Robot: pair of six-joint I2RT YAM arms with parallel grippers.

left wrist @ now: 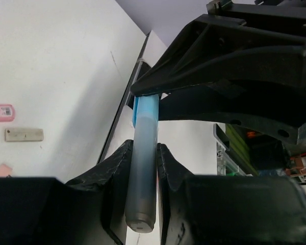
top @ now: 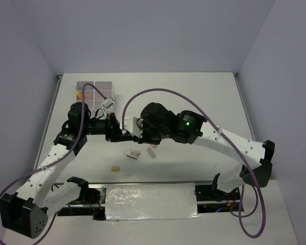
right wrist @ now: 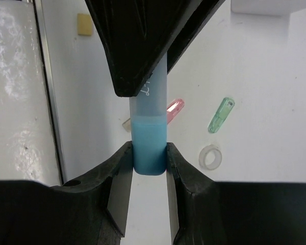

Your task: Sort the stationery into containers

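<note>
Both grippers meet near the table's middle in the top view. A translucent tube with a light-blue end is pinched by my left gripper at one end; the blue end sits in my right gripper, as the right wrist view shows. A divided container (top: 94, 89) stands at the back left. On the table (top: 183, 87) lie a pink item (left wrist: 0, 112), a pale bar (left wrist: 24, 134), a green item (right wrist: 221, 115), a clear ring (right wrist: 210, 157) and a yellow block (right wrist: 84, 24).
The back right of the table is clear. Arm cables loop over both arms. A metal rail and a plastic-covered strip (top: 150, 201) run along the front edge.
</note>
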